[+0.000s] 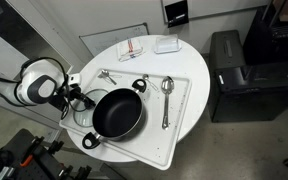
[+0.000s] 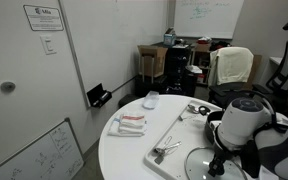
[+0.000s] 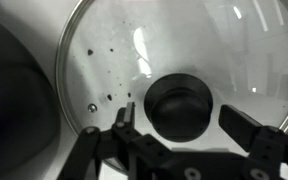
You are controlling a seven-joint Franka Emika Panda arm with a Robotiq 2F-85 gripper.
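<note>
A clear glass lid [image 1: 81,118] with a dark round knob lies on the white tray, at the left of a black pot [image 1: 118,113]. In the wrist view the lid [image 3: 119,60] fills most of the picture, and its knob [image 3: 179,106] sits between my fingertips. My gripper is open, one finger to each side of the knob with a gap showing. From above, the gripper [image 1: 79,101] is over the lid. Seen from the side, the arm partly hides the lid [image 2: 206,166].
A serving spoon [image 1: 167,100] lies at the tray's right side, and smaller utensils [image 1: 107,76] rest near its back left. A folded cloth [image 1: 130,48] and a clear container [image 1: 166,44] stand on the table behind the tray. The table's right side is bare.
</note>
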